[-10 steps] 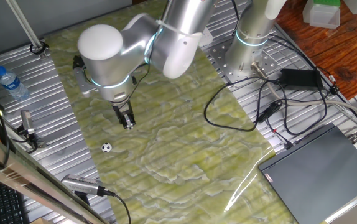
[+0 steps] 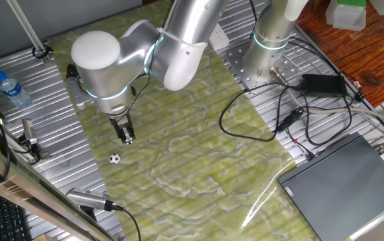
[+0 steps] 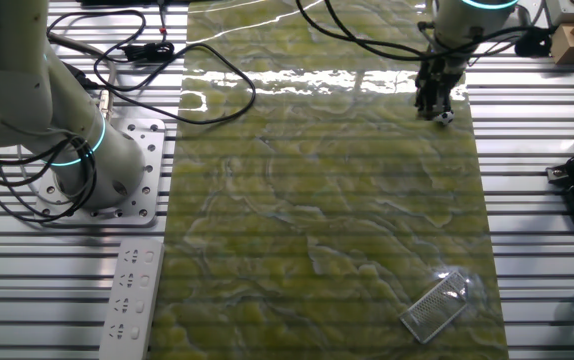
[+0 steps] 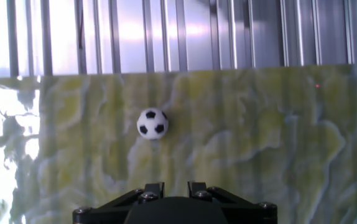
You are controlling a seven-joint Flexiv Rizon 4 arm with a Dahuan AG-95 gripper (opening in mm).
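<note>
A small black-and-white soccer ball (image 2: 114, 158) rests on the green marbled mat near its left edge in exterior view 1. My gripper (image 2: 128, 141) is above the mat, a short way from the ball and pointing down. In the wrist view the ball (image 4: 152, 123) lies ahead of the gripper and slightly left of its middle. A gap shows between the two black fingers, with nothing in it. Exterior view 2 shows the ball (image 3: 445, 118) partly hidden by the gripper (image 3: 430, 108).
A clear-looking grater-like item (image 3: 435, 308) lies on the mat in exterior view 2. Cables (image 2: 245, 136) loop onto the mat near the base. A camera (image 2: 88, 199) and a water bottle (image 2: 13, 90) stand off the mat's left side. Most of the mat (image 2: 192, 161) is bare.
My arm and gripper have moved left in exterior view 1, and the gripper has come nearer to the ball. The ball has stayed where it was.
</note>
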